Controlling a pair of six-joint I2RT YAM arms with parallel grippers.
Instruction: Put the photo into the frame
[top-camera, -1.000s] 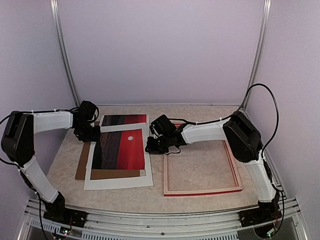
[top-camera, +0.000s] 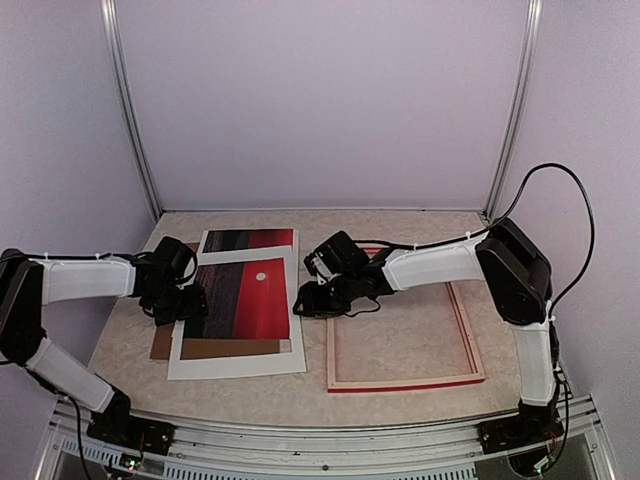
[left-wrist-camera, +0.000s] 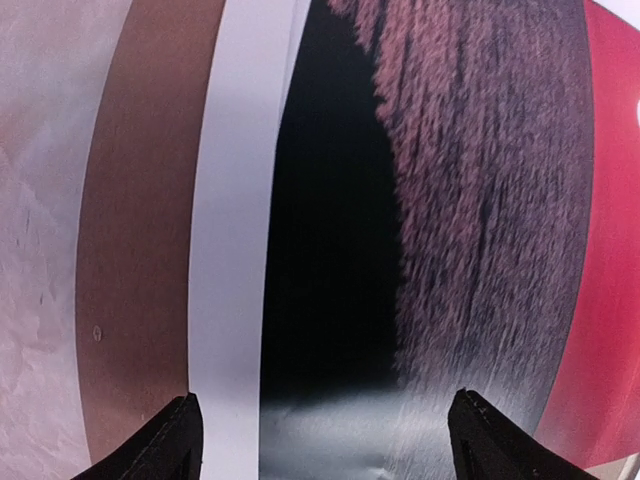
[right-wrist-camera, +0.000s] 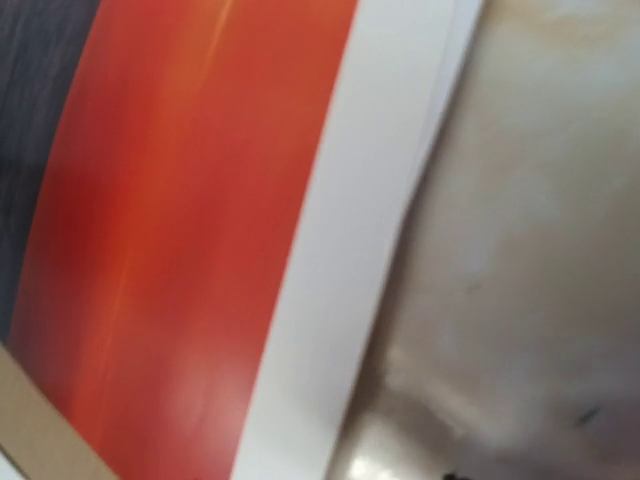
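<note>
A red and dark photo with a white dot (top-camera: 262, 305) lies inside a white mat (top-camera: 235, 370), over a brown board (left-wrist-camera: 130, 250); another similar print (top-camera: 240, 240) shows behind. My left gripper is over the left strip of the mat and the photo's dark part, fingertips apart, nothing seen between them. My right gripper (top-camera: 305, 305) is at the mat's right edge; its wrist view shows red print (right-wrist-camera: 180, 220) and white border (right-wrist-camera: 310, 280), its fingers almost wholly out of that view.
The wooden frame with red edging (top-camera: 405, 383) lies on the table's right, partly under my right arm. Bare table (top-camera: 140, 390) surrounds both. Walls close the sides and back.
My left gripper has moved toward the front of the table, down along the mat's left side. My right arm has shifted slightly toward the front. Mat and photo look unmoved.
</note>
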